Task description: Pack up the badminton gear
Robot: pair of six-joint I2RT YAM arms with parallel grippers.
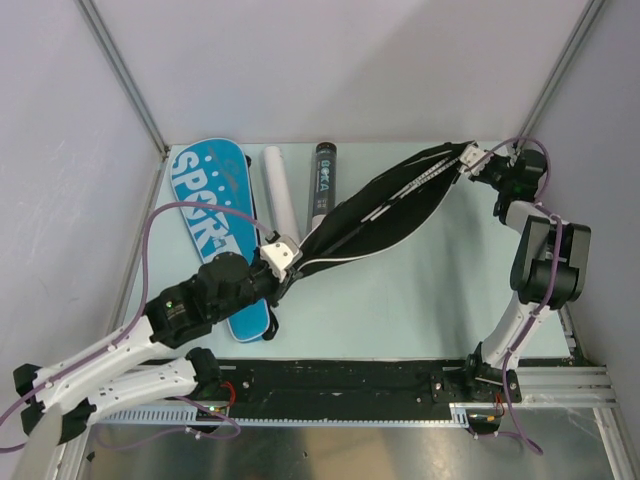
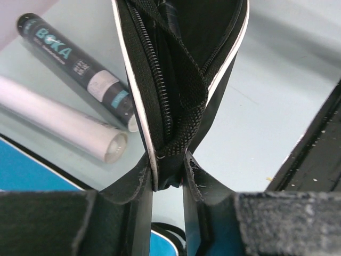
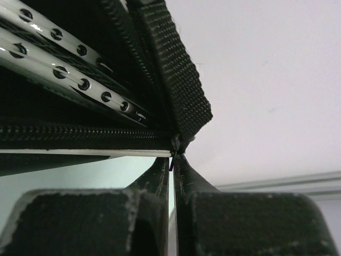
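A long black racket bag (image 1: 380, 212) with white piping stretches between my two grippers, its zipped side gaping. My left gripper is closed about the bag's narrow end (image 2: 169, 133), which shows between its fingers. At the far right end, my right gripper is shut on the bag's corner, by the black webbing (image 3: 176, 80) and the zip end. Inside the opening lie white racket frames (image 3: 64, 66) with dark string holes; pale shafts (image 1: 400, 193) show from above.
A dark BOKA tube (image 1: 323, 178), a white tube (image 1: 280, 190) and a blue SPORT bag (image 1: 215, 205) lie left of the racket bag. Right of them the pale table (image 1: 400, 310) is otherwise bare, with a black front edge (image 1: 340, 390).
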